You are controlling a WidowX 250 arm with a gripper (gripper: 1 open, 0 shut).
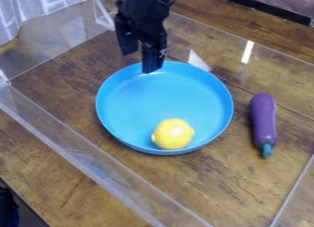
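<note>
The black gripper (pixel 140 49) hangs at the top centre, above the back rim of a blue round dish (pixel 141 97); whether its fingers are open or shut is hard to tell. A yellow round object (pixel 173 133) lies inside the dish toward its front. A purple eggplant-like object (pixel 265 124) with a teal tip lies on the wooden surface to the right of the dish.
The wooden table (pixel 73 166) is bare at the front and left. Clear plastic-like edges run along the left and right sides. A dark gap shows at the lower left corner.
</note>
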